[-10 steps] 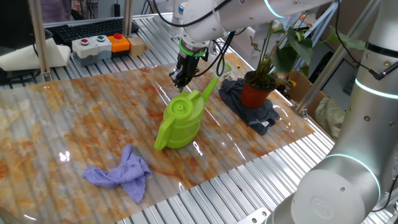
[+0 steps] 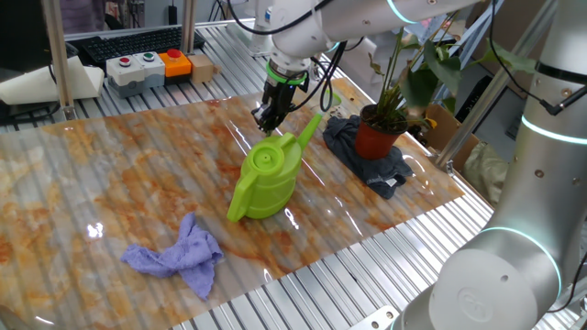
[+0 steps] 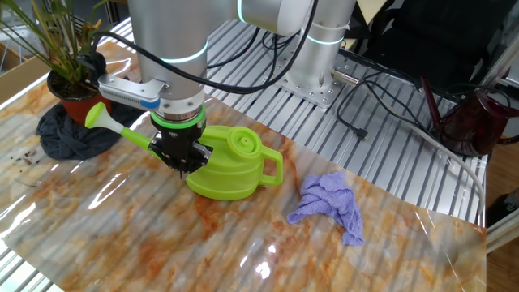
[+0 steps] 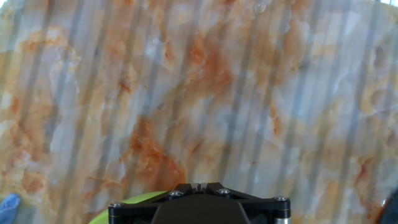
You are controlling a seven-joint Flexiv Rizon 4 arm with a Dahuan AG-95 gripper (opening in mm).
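Note:
A green watering can [image 2: 266,179] stands upright on the marbled sheet, its spout pointing toward the potted plant [image 2: 374,137]. My gripper [image 2: 267,126] hangs just behind the can in exterior view 1. From the other side, the gripper [image 3: 183,170] partly covers the can's body [image 3: 227,174] and the base of its spout. In the wrist view, the gripper's black fingertips [image 4: 213,186] meet at the bottom edge, with nothing visible between them. A sliver of green can [image 4: 134,200] shows beside them. A crumpled purple cloth [image 3: 328,203] lies apart from the can.
The plant's pot sits on a dark cloth [image 2: 390,174]. A button box [image 2: 136,73] and keyboard stand at the back. A dark red kettle [image 3: 470,122] and loose cables occupy the metal slats. Much of the marbled sheet [image 2: 83,192] is bare.
The arm, watering can, plant and cloths show no clear movement.

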